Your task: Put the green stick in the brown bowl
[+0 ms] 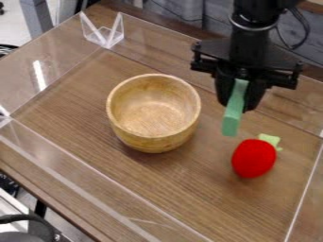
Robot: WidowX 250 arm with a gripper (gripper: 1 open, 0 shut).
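The green stick (235,112) hangs upright from my gripper (243,83), which is shut on its upper part. Its lower end is above the table, a little behind the red object. To the left is the brown bowl (120,99), round and deep, with its visible inside empty. A clear gap separates the stick from the bowl's right rim. The black gripper body hides the stick's top.
A red round object (255,158) sits at the right front, with a small pale green piece (269,141) just behind it. At the back left stands a clear wire-like holder (104,31). The wooden table's (145,194) front is otherwise bare.
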